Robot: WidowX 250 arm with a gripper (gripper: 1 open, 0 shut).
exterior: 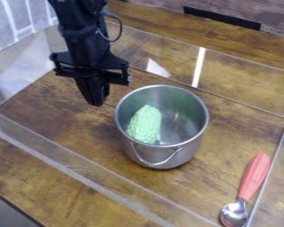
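My gripper (99,92) hangs at the upper left, above the wooden surface and just left of a steel pot (187,133). It points down and looks shut, with nothing visible between its fingers. Inside the pot, toward its left side, lies a pale green textured object (144,122).
An ice-cream scoop with a red handle (255,176) lies at the lower right. Clear plastic walls border the wooden work area (56,115). The wood left of the pot is bare, as is the area behind it.
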